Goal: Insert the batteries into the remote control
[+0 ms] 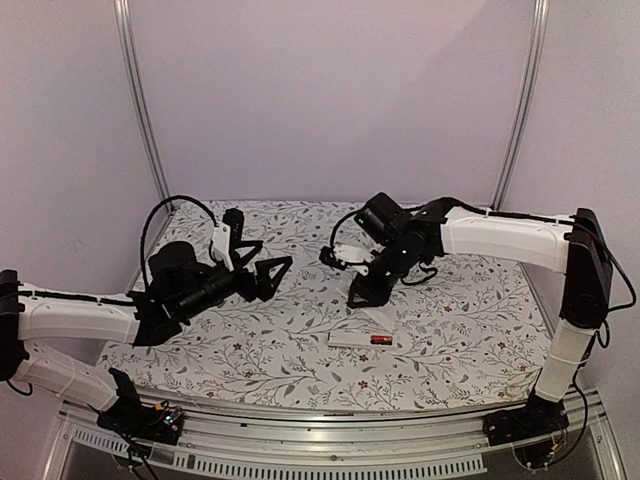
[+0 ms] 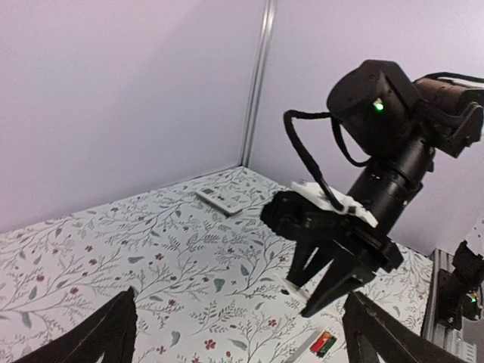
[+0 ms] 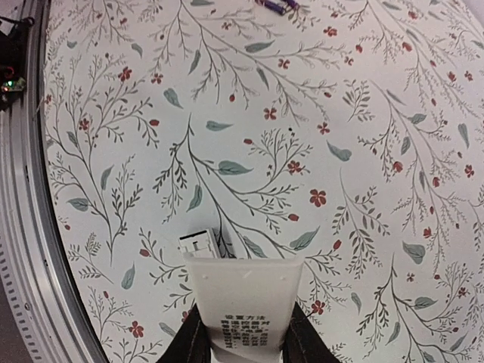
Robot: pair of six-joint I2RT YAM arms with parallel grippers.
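Note:
My right gripper (image 1: 364, 298) points down over the middle of the table, shut on a white battery cover. In the right wrist view, rows of small black print show on the cover's near part, between the fingers. A slim white remote control (image 1: 348, 340) lies on the table just in front of it, with a red and black battery (image 1: 381, 340) in the open compartment at its right end. The cover hides most of that remote in the right wrist view. To the left, my left gripper (image 1: 275, 258) stands open and empty, apart from the remote.
A white case (image 2: 219, 201) rests at the back of the table in the left wrist view. Two small dark purple rods (image 3: 277, 6) are cut off by the right wrist view's top edge. A metal rail (image 1: 300, 425) borders the front; much of the patterned tabletop is clear.

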